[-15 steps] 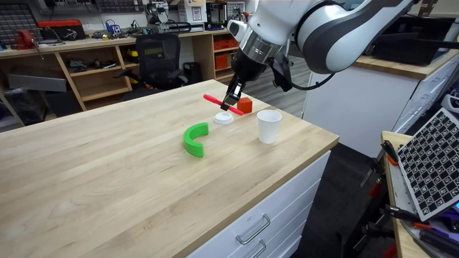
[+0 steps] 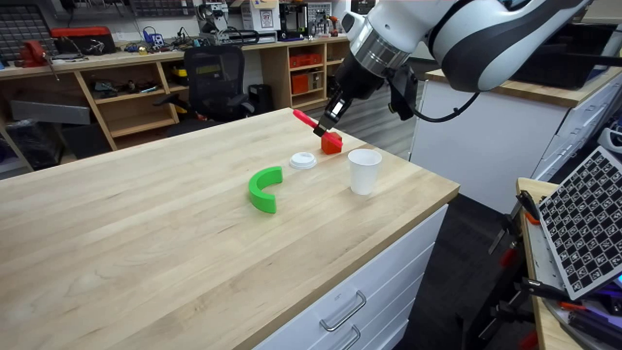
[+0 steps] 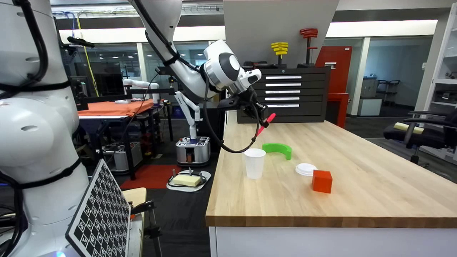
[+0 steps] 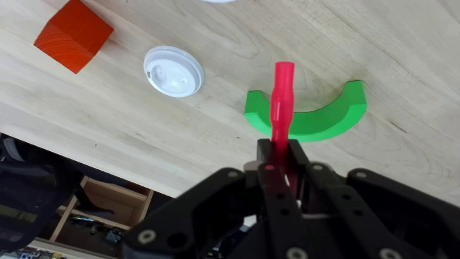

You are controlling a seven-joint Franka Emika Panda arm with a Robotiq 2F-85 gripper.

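A pinkish-red marker-like stick (image 4: 283, 97) is pinched in my gripper, which is shut on it above the table. In exterior view 1 the stick (image 2: 304, 119) slants down to the right through the gripper (image 2: 320, 129), its lower end in front of the red block. A white cup (image 2: 364, 172) stands upright near the table's edge. Beside it lies a white lid (image 2: 303, 160). The green arc (image 2: 263, 189) rests flat on the wood; in the wrist view the stick crosses in front of the green arc (image 4: 323, 125). The red block (image 3: 322, 181) sits past the lid.
Much of the wooden table (image 2: 146, 233) is bare, above all left of the green arc. Its near edge drops off to white drawers (image 2: 361, 303). A black chair (image 2: 215, 81) stands beyond the far side. A patterned board (image 2: 589, 224) leans at the right.
In exterior view 1 the arm, gripper and held stick have shifted to the right and up. The cup, lid, block and green arc have stayed put.
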